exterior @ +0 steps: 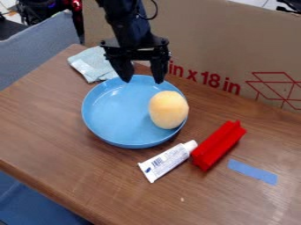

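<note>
My black gripper [141,68] hangs open above the back part of a blue plate [108,119], nothing between its fingers. A pale yellow round object [168,109] rests on the right side of the plate, below and to the right of the gripper, apart from it.
A white tube [165,162] and a red object [217,143] lie front right, near a blue tape strip [253,172]. A pale folded cloth [91,63] lies behind the plate. A cardboard box [235,53] stands at the back. The left table is clear.
</note>
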